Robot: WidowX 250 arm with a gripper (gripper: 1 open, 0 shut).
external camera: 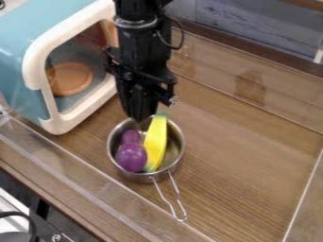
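Note:
The black arm reaches down from the top centre, its gripper (143,102) hanging just above a small metal pot (173,161) with a wire handle. In the pot lie a purple eggplant-like object (131,154) and a yellow elongated object (157,142). Whether the gripper is open or shut is hard to make out from this dark shape. I see nothing held between its fingers.
A light-blue toy microwave or oven (28,38) with an open front stands at the upper left, a brown disc (70,77) inside. The wooden table (247,142) is clear to the right. A black cable lies at the lower left.

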